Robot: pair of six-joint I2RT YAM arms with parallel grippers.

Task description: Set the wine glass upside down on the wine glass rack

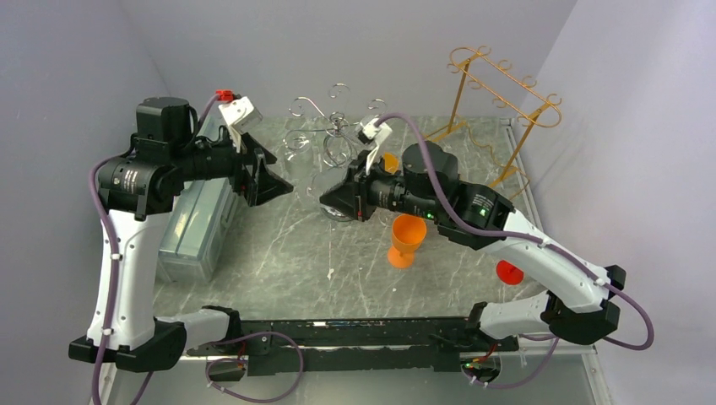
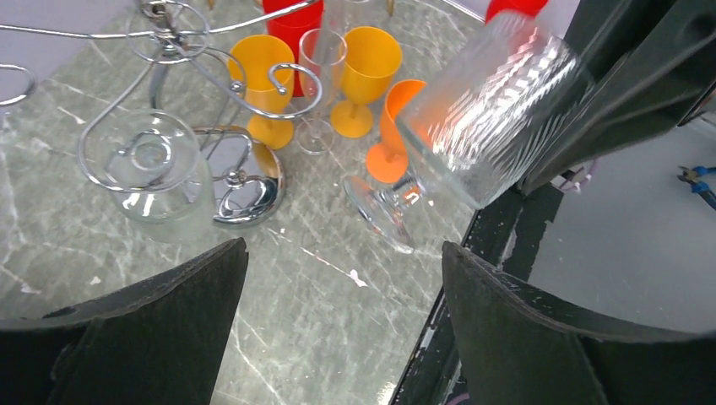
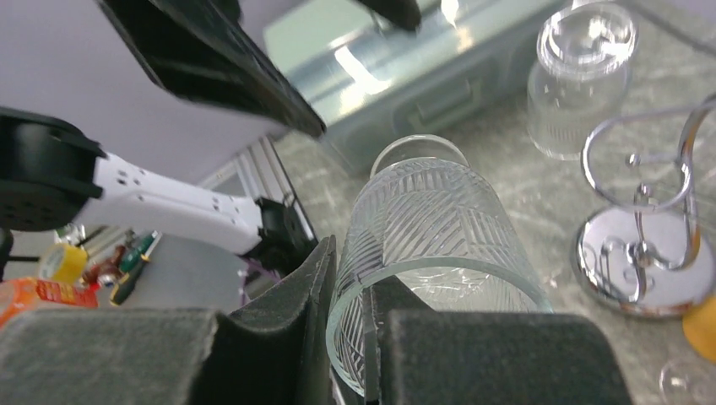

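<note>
A clear wine glass is held by my right gripper, whose dark fingers are shut on the wall of its bowl near the rim. The glass lies tilted, and in the left wrist view its foot points down toward the gap of my left gripper. That gripper stands open, nothing between its fingers, with the foot a little beyond the tips. Behind is the silver wine glass rack with curled arms. Another clear glass hangs upside down from it.
Orange, yellow and red goblets, among them an orange goblet, stand right of the silver rack. A gold rack occupies the back right. A grey-green lidded box flanks the left side. The front middle of the table is clear.
</note>
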